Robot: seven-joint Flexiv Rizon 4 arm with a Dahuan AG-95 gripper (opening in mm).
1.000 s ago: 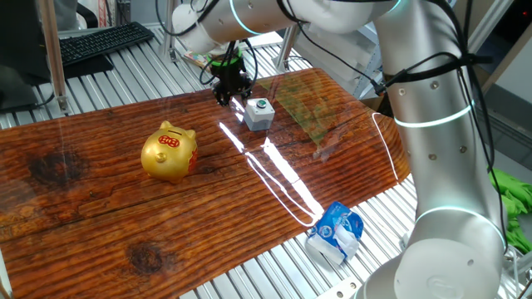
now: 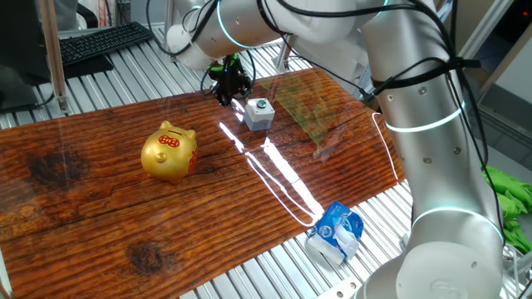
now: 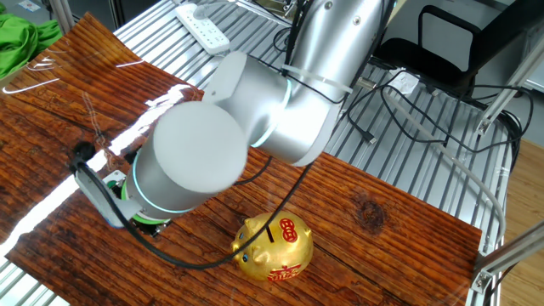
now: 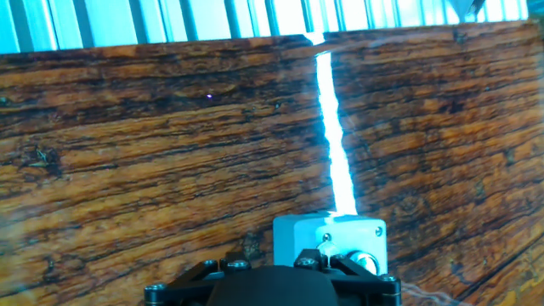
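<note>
A small pale grey box (image 2: 259, 116) with a green round button on top sits toward the far edge of the wooden board. My dark gripper (image 2: 232, 93) is just left of it in exterior view 1, seemingly above the board; the exact gap is unclear. In the wrist view the box (image 4: 293, 242) shows at the lower middle, partly covered by the gripper. Its fingertips are too foreshortened to judge whether the gripper is open or shut. A gold piggy bank (image 2: 169, 153) with red markings stands upright on the board, away from the gripper.
A blue-and-white tissue pack (image 2: 336, 232) lies at the board's near edge. Bare wood (image 2: 91, 208) spreads around the piggy bank. Ribbed metal table (image 3: 408, 136) surrounds the board, and a loose black cable (image 3: 183, 262) hangs from the arm, passing before the piggy bank (image 3: 274, 248).
The arm's upper links have shifted slightly left and down in exterior view 1. My gripper has barely moved beside the box. Box, piggy bank and tissue pack have stayed put.
</note>
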